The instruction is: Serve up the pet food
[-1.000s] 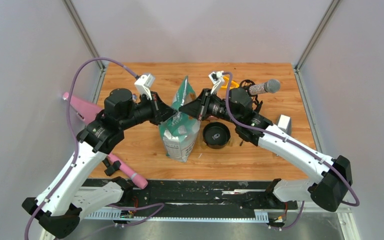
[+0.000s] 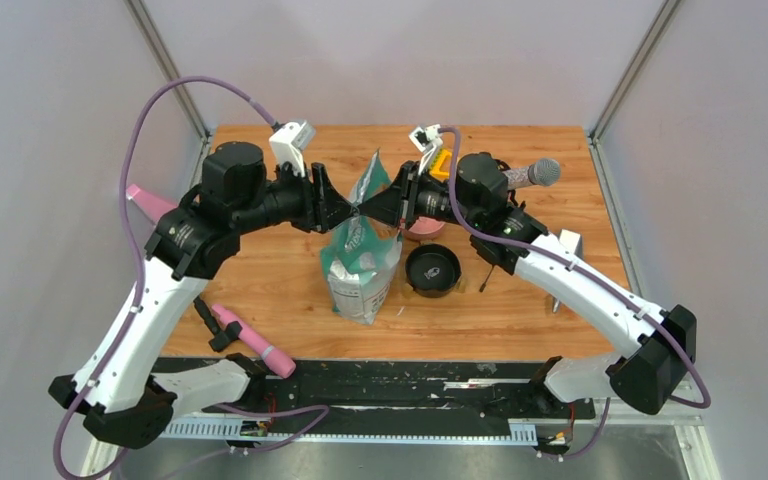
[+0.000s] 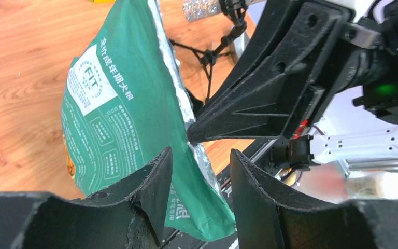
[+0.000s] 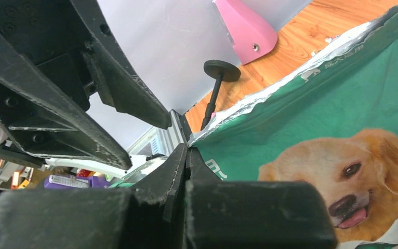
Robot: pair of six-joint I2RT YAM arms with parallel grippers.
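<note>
The teal pet food bag (image 2: 360,275) stands upright at the table's middle, a dog printed on it (image 4: 363,181). My right gripper (image 2: 370,210) is shut on the crimped top edge (image 3: 176,88) of the bag. My left gripper is open at that same edge, its fingers apart and raised a little above the right fingertips in the right wrist view. A black bowl (image 2: 433,268) stands right of the bag, with a pink bowl (image 2: 425,230) partly hidden behind it.
A grey microphone-like object (image 2: 535,174), a yellow item (image 2: 442,160) and a grey block (image 2: 570,240) sit at the right. Pink tools (image 2: 270,350) lie front left. Bare table (image 2: 500,330) shows at the front right.
My left gripper has opened and risen slightly with its arm. My right gripper has shifted a little, staying at the bag's top.
</note>
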